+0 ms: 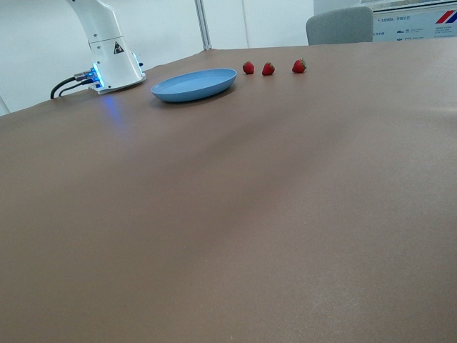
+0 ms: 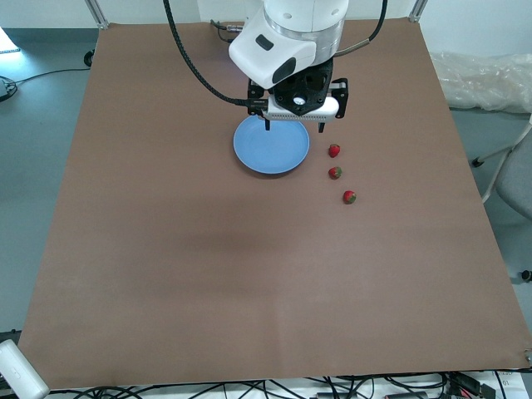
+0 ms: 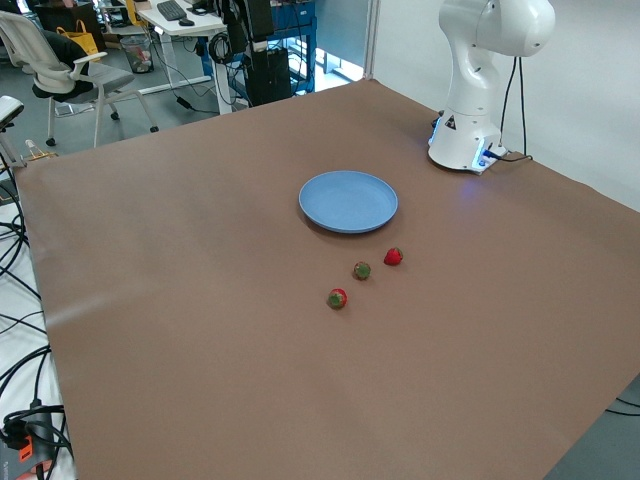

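Observation:
A round blue plate lies on the brown table. Beside it, in a loose row, are three strawberries: one nearest the arm's base, a middle one and another. My gripper hangs over the far part of the table in the left view, at the plate's back edge, with two dark fingers apart and nothing seen between them. It is out of frame in the top and right views.
The white arm base stands at the table's edge by a wall. Most of the table is bare. A chair, cables and a desk sit beyond the edges.

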